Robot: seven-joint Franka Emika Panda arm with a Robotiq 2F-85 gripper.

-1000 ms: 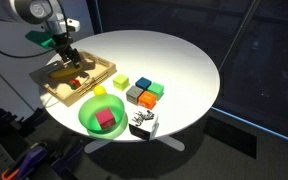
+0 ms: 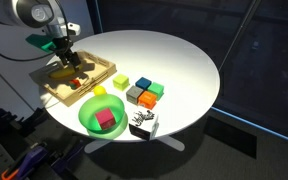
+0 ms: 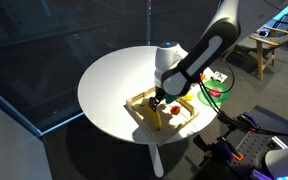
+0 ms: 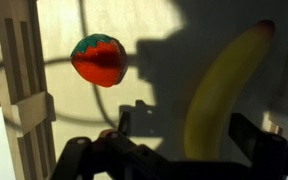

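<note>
A yellow banana (image 4: 226, 85) lies in the wooden tray (image 2: 96, 80), slanting through the right half of the wrist view. My gripper is open above it, and the banana's lower part shows between the fingers, closer to the right one. No contact between fingers and banana can be made out. To the left in the wrist view, a red toy strawberry (image 4: 100, 61) with a green top rests on the tray floor. From exterior view 2, the banana (image 3: 156, 119) appears just below the gripper (image 3: 161, 103).
Outside the tray stand a green bowl (image 2: 87, 104) holding a red block (image 2: 105, 118), a yellow lemon-like piece (image 2: 100, 90), several coloured blocks and a black-and-white box (image 2: 143, 124). The white table's (image 2: 189, 70) far right is clear.
Over the last second the gripper has shifted only slightly above the tray. The objects on the table and in the tray look unmoved.
</note>
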